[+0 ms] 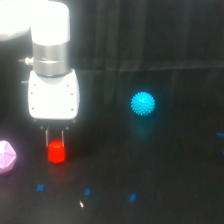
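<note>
A small red object (56, 152) is at the lower left of the camera view, over the dark surface. Directly above it in the picture is my gripper (55, 140), pointing down from the white arm. Its thin dark fingers come down to the red object's upper part. Whether they press on it or stand apart from it, I cannot tell. It is also unclear whether the red object touches the surface.
A pink faceted ball (7, 157) lies at the left edge. A spiky cyan ball (143, 103) sits right of centre. Small blue marks (87, 191) dot the dark surface. Much of the right side is clear.
</note>
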